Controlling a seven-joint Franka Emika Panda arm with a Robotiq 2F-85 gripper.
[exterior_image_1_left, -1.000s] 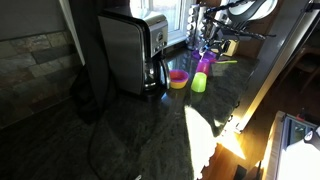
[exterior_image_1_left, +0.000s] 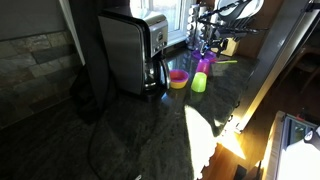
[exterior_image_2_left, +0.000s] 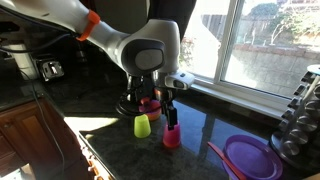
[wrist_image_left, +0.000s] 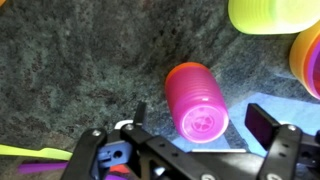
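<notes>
A pink cup (wrist_image_left: 198, 110) stands upside down on the dark counter, its round base facing the camera in the wrist view. My gripper is open above it, one finger to each side and apart from the cup. In exterior view 2 the gripper (exterior_image_2_left: 169, 112) hangs just over the pink cup (exterior_image_2_left: 172, 138). Beside that cup is a yellow-green cup (exterior_image_2_left: 142, 127). In exterior view 1 the pink cup (exterior_image_1_left: 203, 66) is small and far off, with the arm behind it.
Coloured bowls (exterior_image_1_left: 178, 78) sit by the coffee maker (exterior_image_1_left: 136, 50). A purple plate (exterior_image_2_left: 262, 160) with a red utensil lies right of the cup, near a rack (exterior_image_2_left: 296, 125). Coloured utensils (wrist_image_left: 42, 167) show at the lower left of the wrist view. Counter in front is clear.
The arm at the far end of the counter has shifted slightly around the pink cup. The yellow-green cup and the bowls stay where they were.
</notes>
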